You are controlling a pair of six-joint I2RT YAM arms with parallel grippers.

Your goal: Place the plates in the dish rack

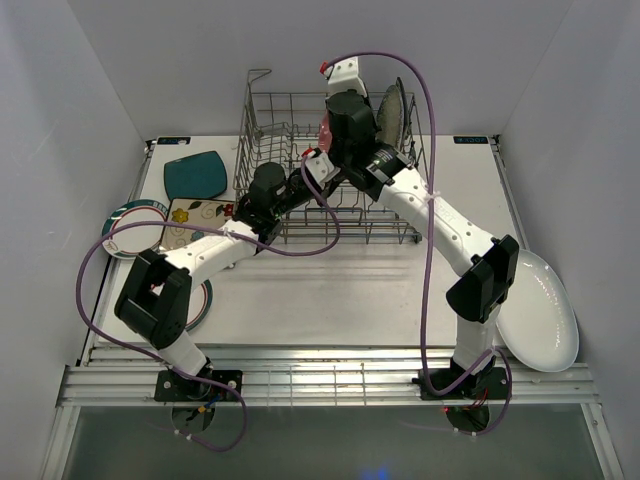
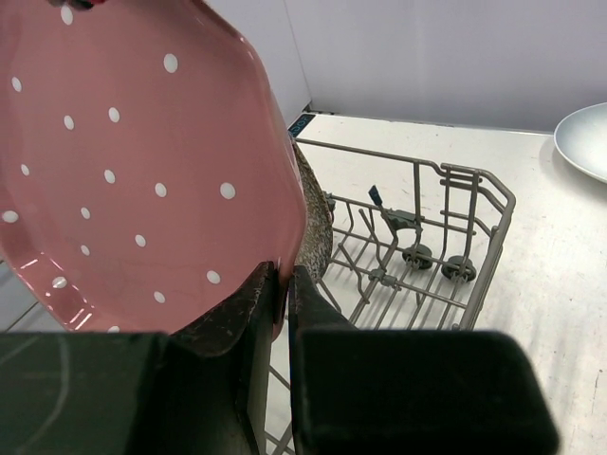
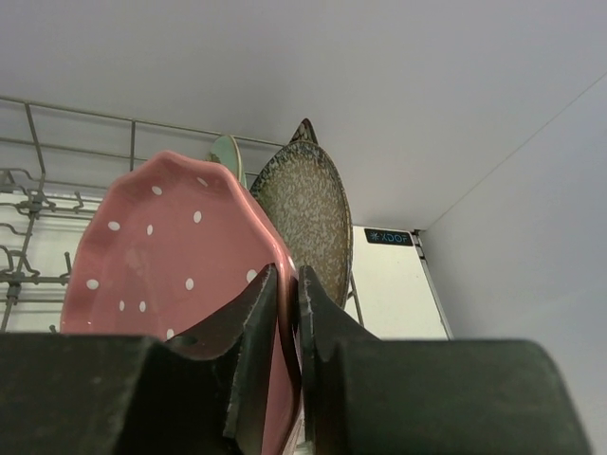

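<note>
A pink polka-dot plate (image 2: 142, 171) (image 3: 171, 256) stands raised over the dish rack (image 2: 493, 237), largely hidden by the arms in the top view. My left gripper (image 1: 325, 160) is shut on one edge of it. My right gripper (image 1: 340, 110) has its fingers either side of another part of the rim; whether they close on it is unclear. A speckled plate (image 3: 303, 209) and a pale green plate (image 3: 228, 147) stand upright at the rack's right end, behind the pink one.
A teal plate (image 1: 195, 175), a patterned square plate (image 1: 180, 218) and rimmed round plates (image 1: 125, 235) lie at the left. A large white plate (image 1: 536, 312) lies at the right. The front middle of the surface is clear.
</note>
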